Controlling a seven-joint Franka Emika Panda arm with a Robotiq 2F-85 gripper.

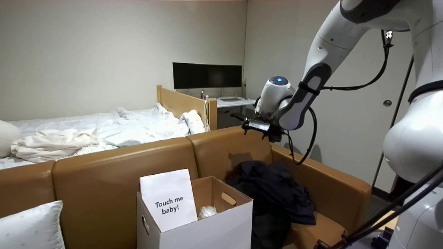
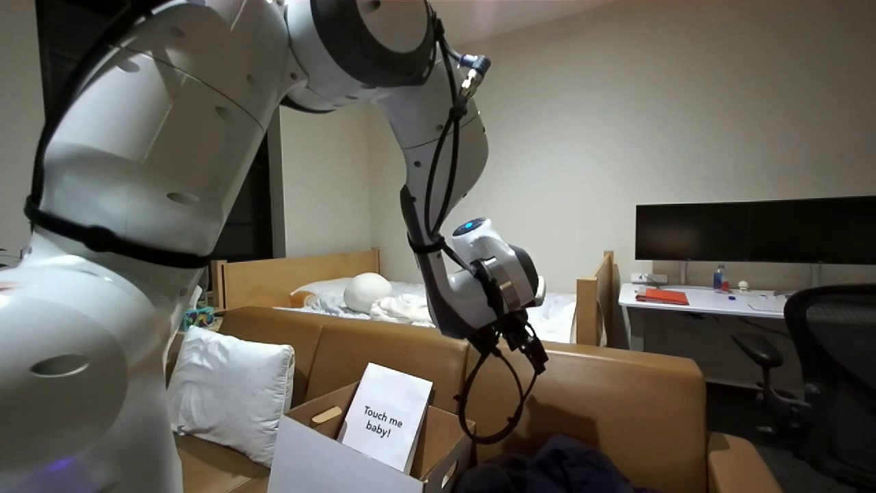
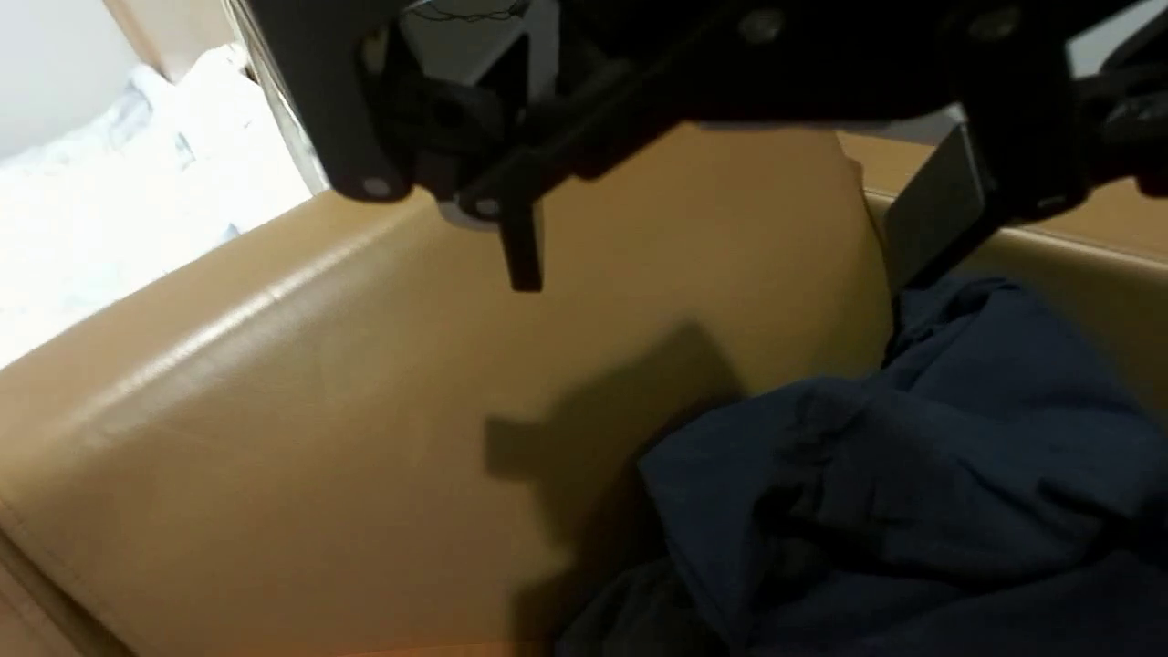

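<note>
My gripper (image 1: 254,134) hangs in the air in front of the brown sofa's backrest (image 3: 328,438), above a heap of dark navy cloth (image 1: 274,186). In the wrist view its two fingers (image 3: 523,252) stand wide apart, open, with only sofa and cloth visible beyond the gap. The cloth lies crumpled in the sofa's corner, below and apart from the fingers. An open white cardboard box (image 1: 207,234) sits to the left of the cloth. A white card (image 1: 168,201) reading "Touch me baby!" leans in it, near a clear crinkled item (image 1: 206,212).
A white pillow (image 2: 230,394) rests on the sofa left of the box. Behind the sofa is a bed (image 1: 124,128) with white bedding and a cream blanket (image 1: 54,145). The sofa's armrest (image 1: 324,174) borders the cloth on the right. Air around my gripper looks clear.
</note>
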